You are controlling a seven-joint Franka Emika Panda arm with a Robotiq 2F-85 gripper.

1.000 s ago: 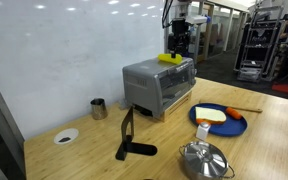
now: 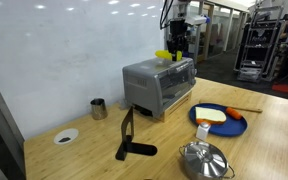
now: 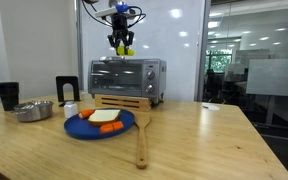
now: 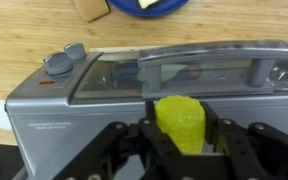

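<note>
Just above the silver toaster oven [image 2: 159, 85], my gripper [image 3: 122, 46] is shut on a yellow object [image 4: 181, 122], which fills the space between the fingers in the wrist view. In exterior view 2 the yellow object [image 3: 129, 51] shows below the fingers, over the oven's top. Exterior view 1 shows yellow [image 2: 163, 54] beside the dark fingers too. What the yellow object is cannot be made out for sure.
A blue plate [image 3: 81, 128] with bread and orange-red pieces lies before the oven. Near it are a wooden spatula [image 3: 142, 145], a metal pot [image 2: 204, 160], a white shaker [image 2: 203, 130], a black stand [image 2: 130, 138] and a metal cup [image 2: 98, 108]. Table right of the spatula is clear.
The yellow object has risen slightly from the oven's top together with my gripper. Everything on the table stays where it was.
</note>
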